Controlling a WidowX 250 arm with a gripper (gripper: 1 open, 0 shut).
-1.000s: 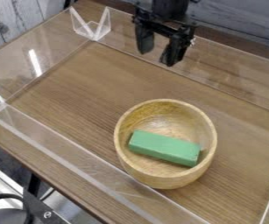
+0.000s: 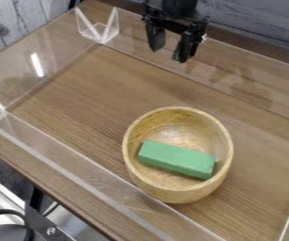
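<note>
My gripper (image 2: 170, 45) hangs at the top middle of the camera view, open, above the wooden surface with nothing visible between its dark fingers. A round, light wooden bowl (image 2: 178, 122) sits in the lower middle, and a green rectangular block (image 2: 176, 159) lies inside it, tilted slightly toward the lower right.
A clear angular piece (image 2: 98, 26) stands at the upper left. The wooden surface (image 2: 77, 99) is bare around the bowl. Clear plastic edging runs along the lower left, with dark cables (image 2: 8, 224) beyond it.
The gripper has moved up, farther from the bowl, toward the back of the surface. The bowl and green block have not moved.
</note>
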